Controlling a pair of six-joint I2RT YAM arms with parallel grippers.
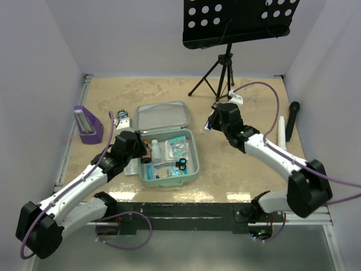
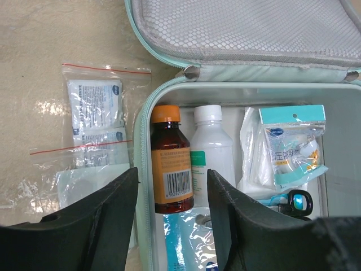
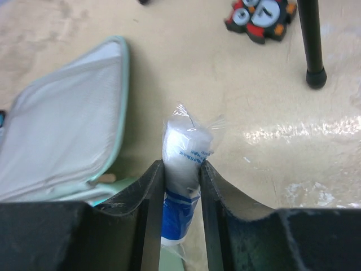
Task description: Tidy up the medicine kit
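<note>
A clear-wrapped white and blue roll (image 3: 183, 183) is pinched in my right gripper, lifted off the table to the right of the kit. The mint-green medicine kit (image 1: 194, 160) lies open, lid (image 1: 163, 116) folded back. Inside lie a brown bottle with orange cap (image 2: 172, 158) and a white bottle (image 2: 214, 147); a cotton pack (image 2: 296, 147), scissors (image 2: 299, 203) and blue-edged packets (image 2: 175, 240) lie beside and below them. My left gripper is open over the kit's left wall, nothing gripped between its fingers.
Zip bags with white packets (image 2: 93, 107) lie left of the kit. A purple holder (image 1: 90, 132) stands at the far left. The black stand's legs (image 1: 224, 70) rise behind, near a small red-and-black figure (image 3: 262, 20). The table right of the kit is largely clear.
</note>
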